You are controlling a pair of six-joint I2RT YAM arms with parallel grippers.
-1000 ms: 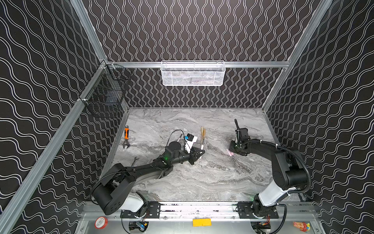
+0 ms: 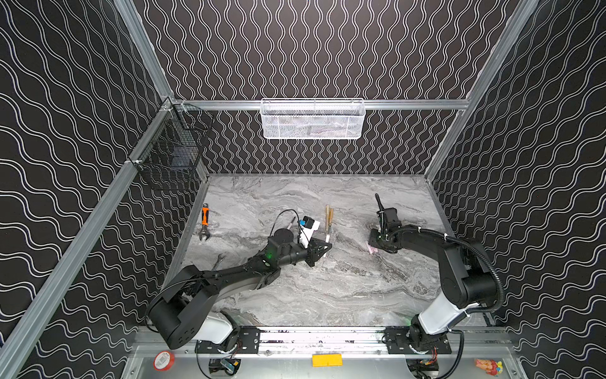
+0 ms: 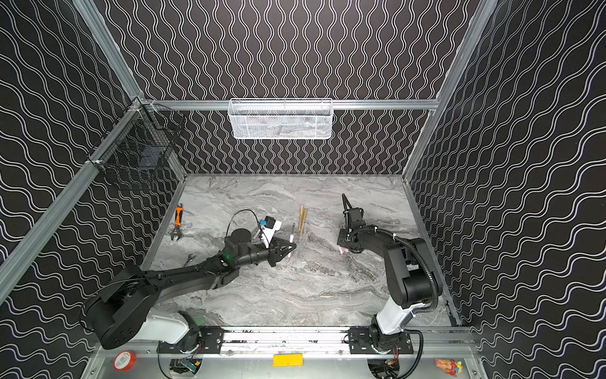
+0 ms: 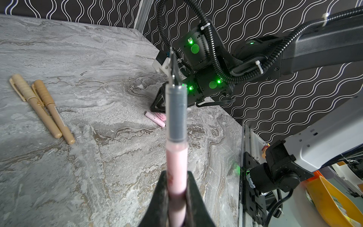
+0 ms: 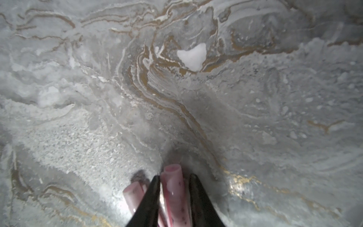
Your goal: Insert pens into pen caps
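Note:
My left gripper is shut on a pink pen [image 4: 176,158], which stands upright in the left wrist view with its grey collar and dark nib bare at the top. In the right wrist view a pink cap [image 5: 174,191], hollow end facing away from the gripper, lies on the table between the fingers of my right gripper. Those fingers are part open, close along both sides of the cap. Just left of them lies another pink piece [image 5: 133,193], partly hidden by a finger. From the top left view, the right gripper [image 2: 373,242] mostly covers these pieces.
Two tan capped pens [image 4: 37,104] lie side by side beyond the left gripper. An orange-handled wrench [image 2: 205,218] rests at the table's left edge. A white basket [image 2: 312,123] hangs on the back wall. The front middle of the table is clear.
The right gripper has shifted slightly left over the pink pieces and now hides more of them. Its fingers now stand around the cap. My left arm looks almost still.

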